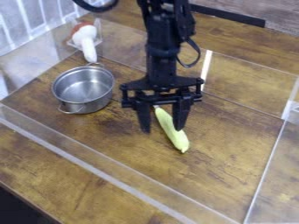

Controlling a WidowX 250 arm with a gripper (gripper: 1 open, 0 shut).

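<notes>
My gripper [163, 112] hangs over the middle of the wooden table [128, 179], dark and pointing down, at the upper end of a long pale yellow-green object [176, 133]. That object lies slanting, its lower end toward the front. My fingers hide its upper end, and whether they are closed on it I cannot tell.
A steel pot [82, 86] stands at the left. A white object [86, 41] lies at the back left. Clear panels border the table at the left, front and right. The table's front and right parts are clear.
</notes>
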